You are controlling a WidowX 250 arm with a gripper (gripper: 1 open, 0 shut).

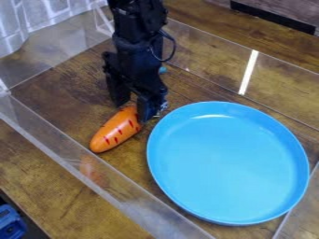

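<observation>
An orange toy carrot (118,128) with dark slits lies on the wooden floor of the enclosure, just left of a large blue plate (226,161). The black gripper (134,101) hangs from the top centre over the carrot's upper end, raised slightly from it. Its dark fingers blend together, so whether they are open or shut is unclear.
Clear plastic walls (50,143) edge the area at the left and front. Bare wood is free at the upper right and to the left of the gripper. A blue object (9,224) sits outside at the lower left corner.
</observation>
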